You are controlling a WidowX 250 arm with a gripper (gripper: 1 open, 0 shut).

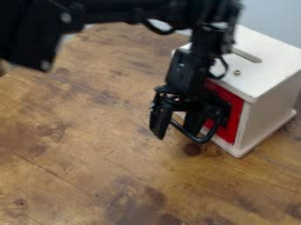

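A white toy oven (261, 97) with a red front (228, 120) stands on the right of the wooden table. My black gripper (173, 116) hangs right in front of that front, covering much of it. The black U-shaped door handle (194, 135) shows at the gripper's lower right. Whether the fingers are open or shut, or touch the handle, I cannot tell.
The oven top has a slot and round fittings. The wooden table (83, 158) is clear on the left and in the foreground. A pale wall is at the back right.
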